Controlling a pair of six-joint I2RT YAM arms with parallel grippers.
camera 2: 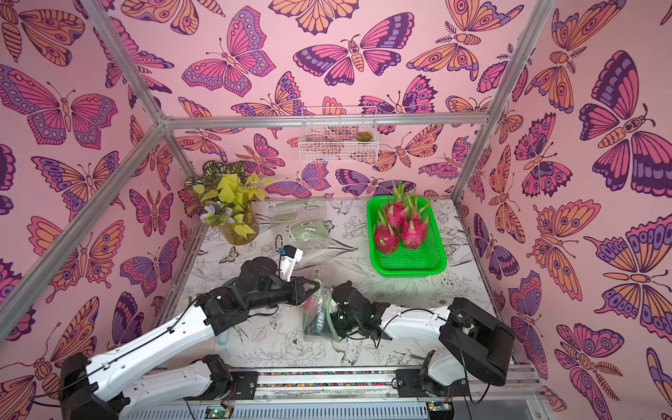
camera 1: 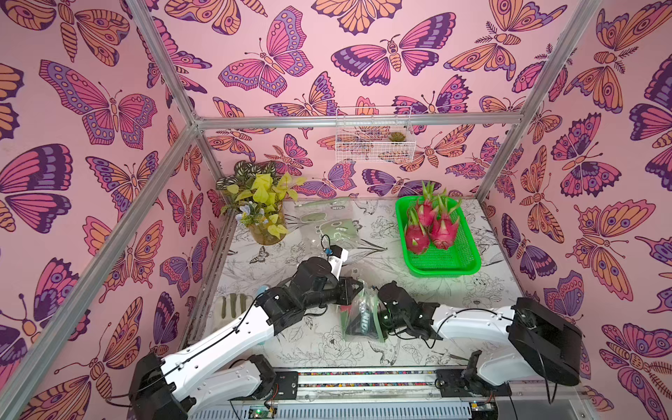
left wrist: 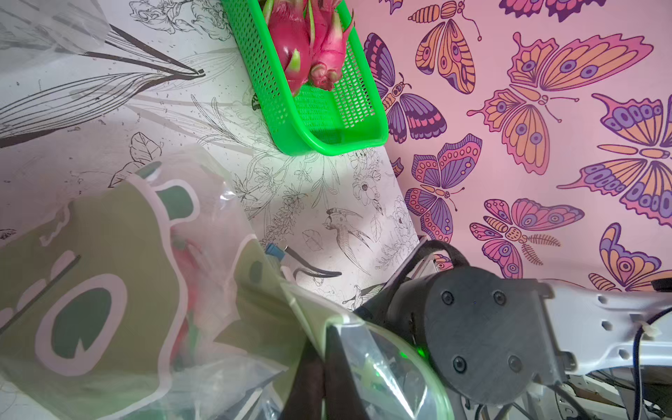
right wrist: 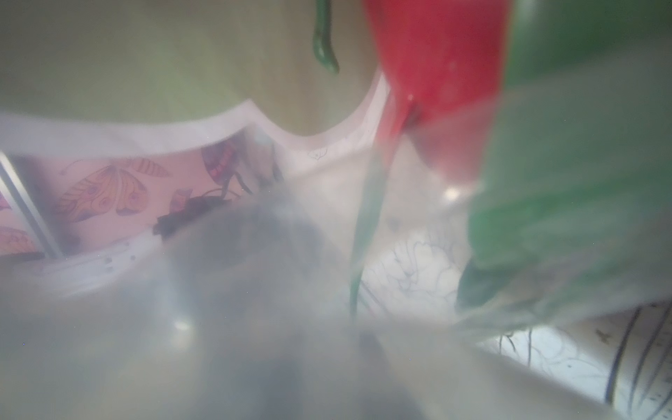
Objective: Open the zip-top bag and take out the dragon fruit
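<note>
The clear zip top bag (camera 1: pixel 362 323), printed green, stands tilted between my two grippers. My left gripper is shut on its film near the mouth edge. Inside, a red dragon fruit with green tips shows close to the right wrist camera, and faintly through the film as a pink-red patch (left wrist: pixel 187 255) in the left wrist view. My right gripper (camera 1: pixel 382 318) is at the bag's right side; its fingers are hidden by hazy film, so their opening and whether they touch the fruit cannot be told.
Several dragon fruits sit in a green basket (camera 1: pixel 455 260) at the back right, its front part empty. Flat empty bags (camera 1: pixel 337 229) lie at the back, beside a potted plant (camera 1: pixel 264 210). Dark green strips (camera 1: pixel 233 305) lie at the left.
</note>
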